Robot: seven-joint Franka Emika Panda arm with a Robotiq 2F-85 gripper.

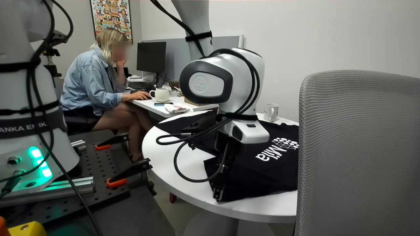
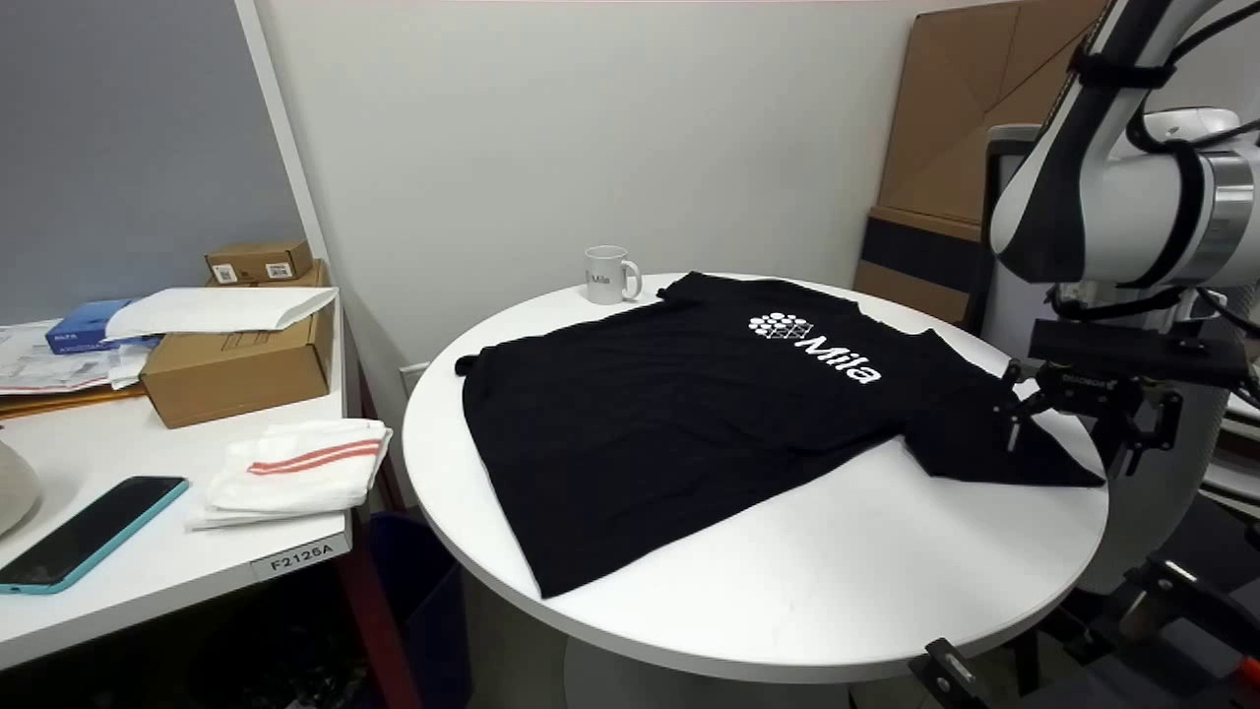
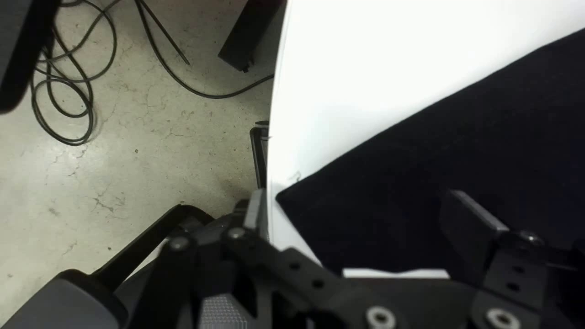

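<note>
A black T-shirt with a white Mila print lies spread out on the round white table. Its near sleeve reaches toward the table's right edge in exterior view 2. Over that sleeve end stands my gripper, pointing down, its fingers wide apart with nothing held. In the wrist view, the sleeve's corner shows between the two fingers of the gripper, close to the table rim. Whether the fingertips touch the cloth, I cannot tell.
A white mug stands at the table's back edge. A grey mesh chair is close beside the table. To the left, a desk holds boxes, a phone and a folded cloth. A person sits at that desk.
</note>
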